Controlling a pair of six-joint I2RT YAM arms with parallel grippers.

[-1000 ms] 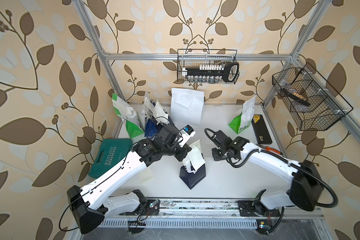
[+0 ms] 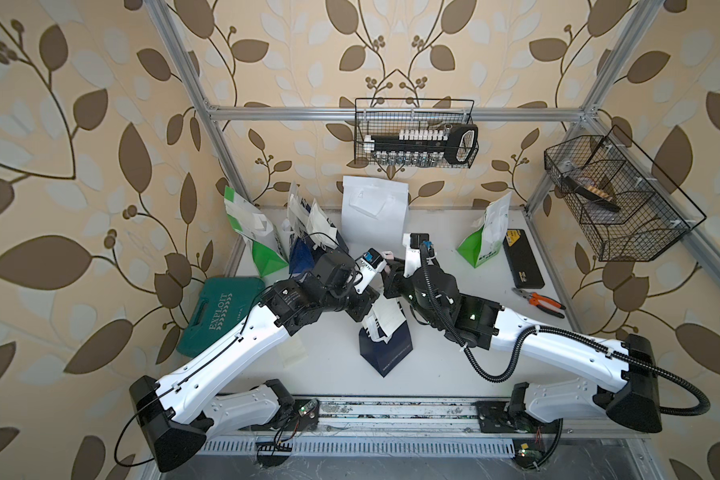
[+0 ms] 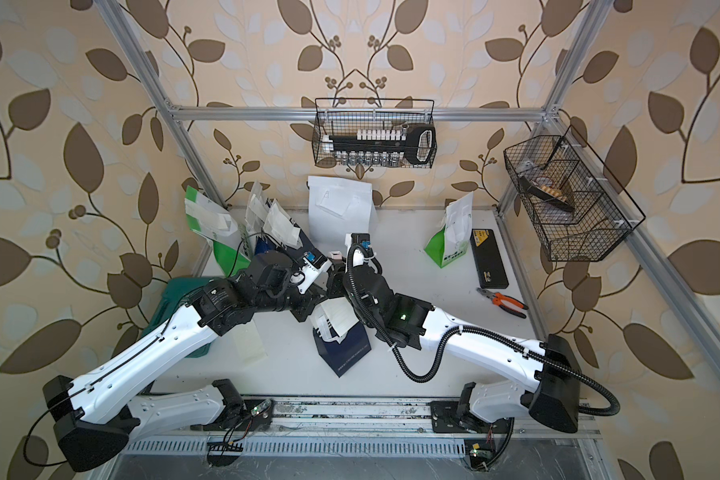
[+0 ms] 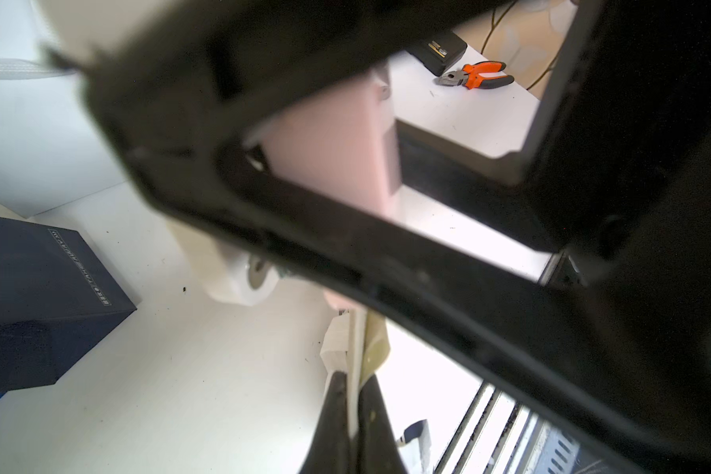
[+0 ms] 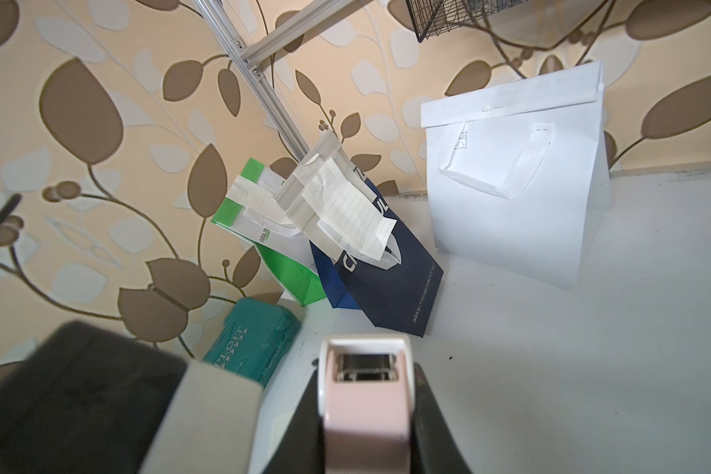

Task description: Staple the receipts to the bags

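Note:
A small dark blue bag (image 2: 385, 354) stands at the middle front of the table, a white receipt (image 2: 389, 315) against its top. My left gripper is shut on that thin paper top, which runs up between its fingertips. My right gripper holds a pink and white stapler (image 5: 367, 438) between its fingers. In the left wrist view the stapler (image 4: 331, 150) hangs right by the upper edge of the pinched paper. Whether the paper lies between the stapler's halves is hidden.
Behind stand a large white bag (image 5: 513, 213), dark blue bags with receipts (image 5: 399, 276) and a green-white bag (image 2: 268, 257) on the left. Another green-white bag (image 2: 481, 244), a black box (image 2: 524, 260) and pliers (image 2: 540, 301) lie right. A teal case (image 2: 220, 316) sits left.
My right arm has swung left and up toward the back, bringing the stapler to the bag's top beside the left gripper. The left arm stays nearly still; the bag has barely shifted.

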